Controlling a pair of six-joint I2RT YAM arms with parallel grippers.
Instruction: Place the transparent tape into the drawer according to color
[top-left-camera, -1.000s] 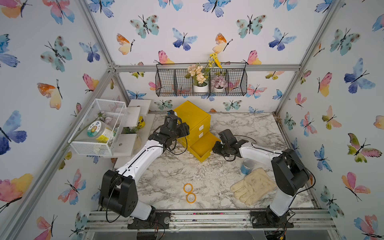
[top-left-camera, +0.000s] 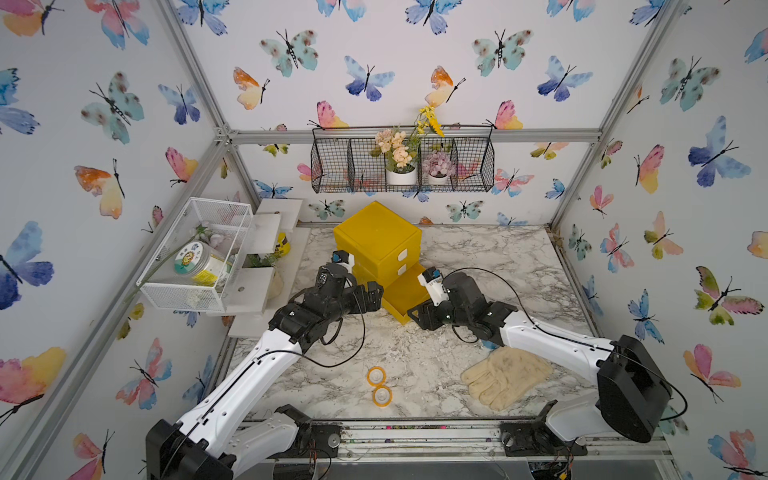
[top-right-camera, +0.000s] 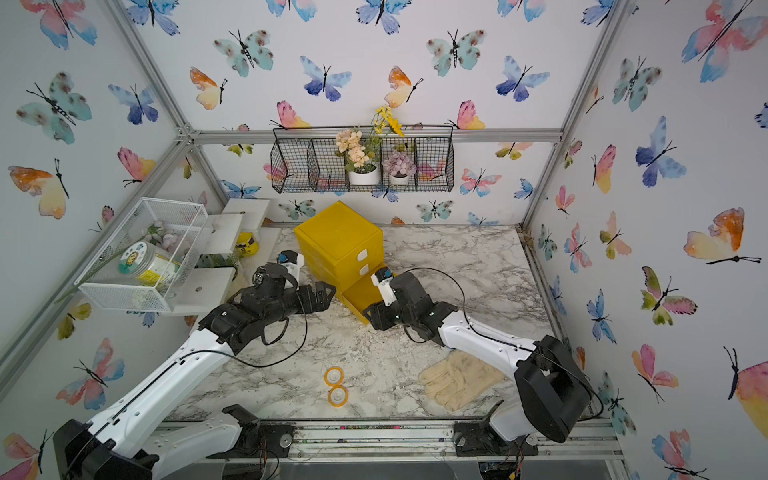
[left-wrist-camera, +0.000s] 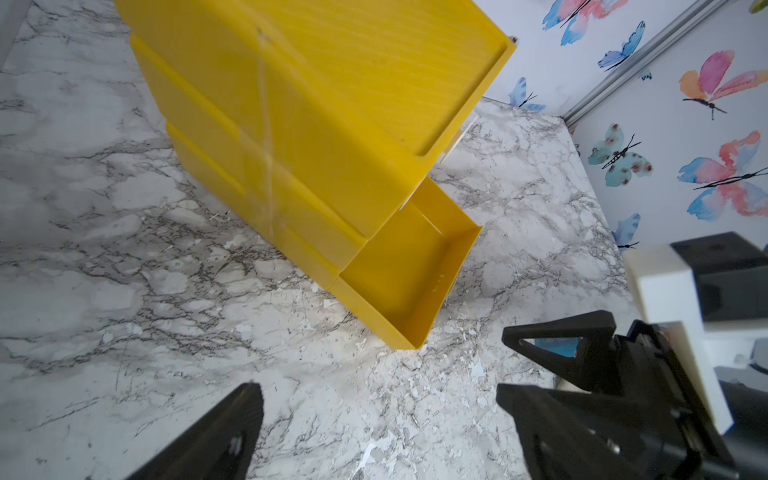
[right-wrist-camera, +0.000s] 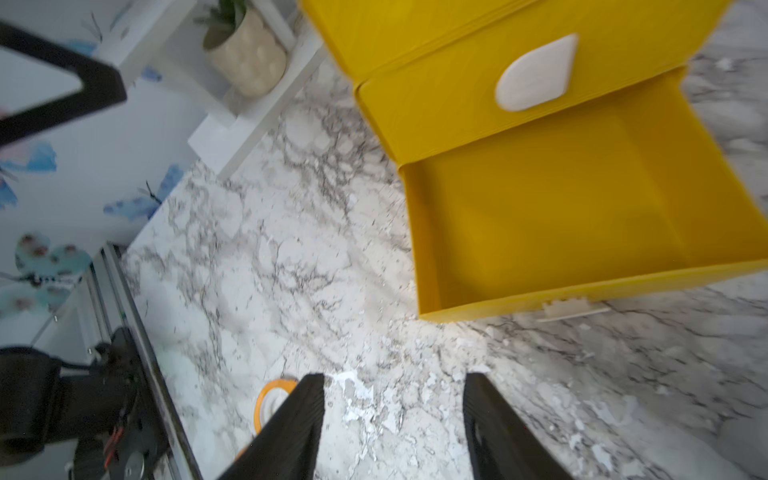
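Observation:
Two orange-rimmed tape rolls, one (top-left-camera: 376, 376) touching the other (top-left-camera: 382, 396), lie flat near the table's front. Behind them stands a yellow drawer box (top-left-camera: 377, 232); its bottom drawer (left-wrist-camera: 400, 260) is pulled out and empty. My left gripper is open with only bare marble between its fingers, beside the box's left front. At the drawer's front right is my right gripper, fingers apart and nothing between them. In the right wrist view one tape roll (right-wrist-camera: 268, 400) shows partly behind a finger.
A beige glove (top-left-camera: 508, 377) lies front right, with a blue-bottomed can mostly hidden by the right arm. White shelves (top-left-camera: 249, 289) and a white wire basket (top-left-camera: 188, 300) stand at the left. The marble around the tapes is clear.
My right gripper has shifted left to the drawer's front, its arm now covering the can. My left gripper has come forward beside the box. Tapes and drawer have not moved.

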